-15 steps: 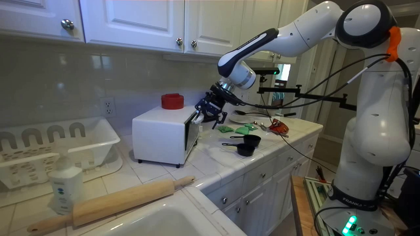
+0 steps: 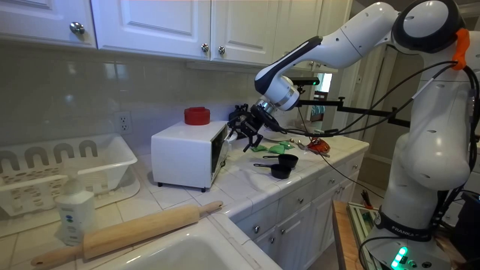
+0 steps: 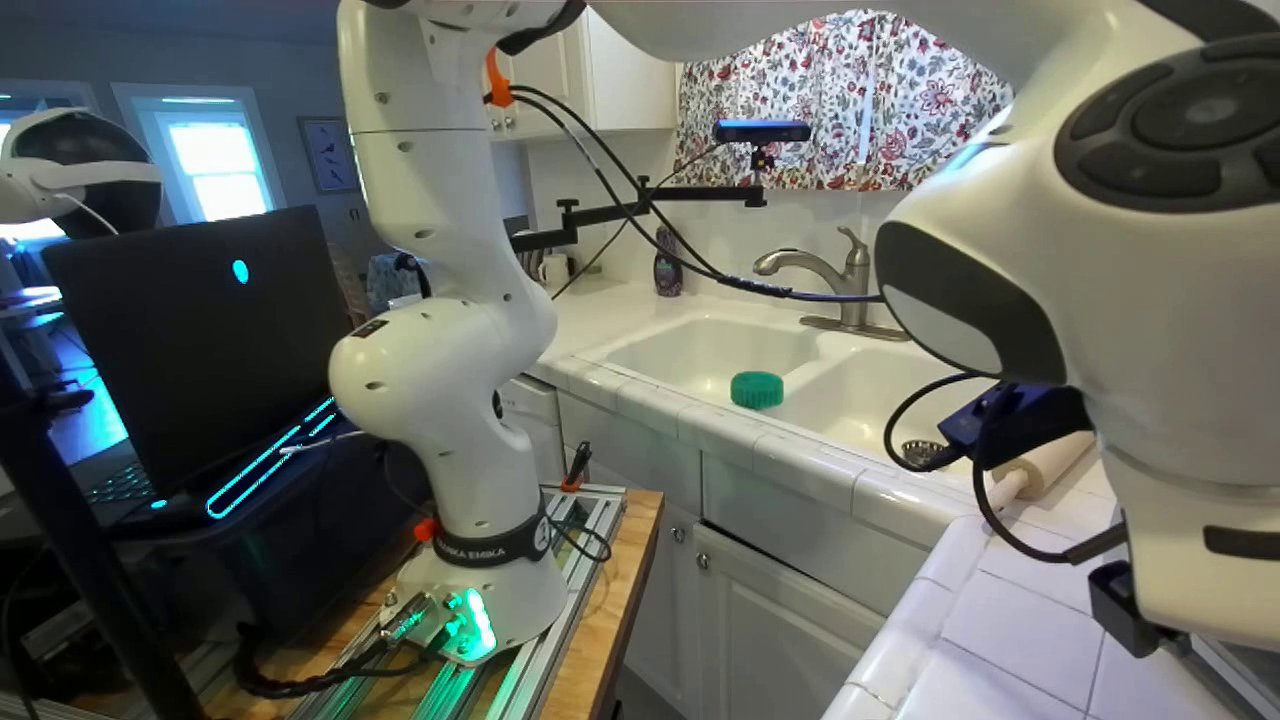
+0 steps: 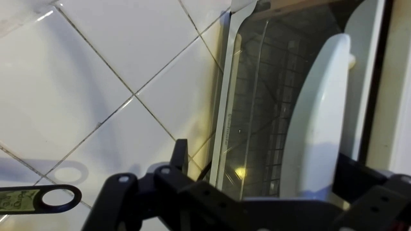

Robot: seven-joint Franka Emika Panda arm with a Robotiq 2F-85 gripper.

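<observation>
The white toaster oven [image 2: 182, 155] stands on the tiled counter, its door [image 2: 220, 155] tilted partly open. Beside that door, my gripper [image 2: 240, 140] reaches down from the arm. Its fingers are spread wide in the wrist view, where the oven's white handle [image 4: 319, 115] lies between the two fingers of my gripper. One finger [image 4: 343, 175] sits close against the handle, partly hidden by it, on the oven-body side. The opposite finger [image 4: 179, 154] stands over the counter tiles, apart from the handle. Through the door glass [image 4: 260, 115] a wire rack shows.
A red container [image 2: 197, 116] rests on top of the oven. Two small black pans [image 2: 279, 171] and green packets [image 2: 276, 149] lie on the counter to its right. A rolling pin [image 2: 144, 228], soap bottle [image 2: 75, 213] and white dish rack [image 2: 103, 164] occupy the near left.
My gripper has shifted slightly down and to the right in exterior view 1, away from the oven body. The oven door leans further out, and a dark gap shows above it.
</observation>
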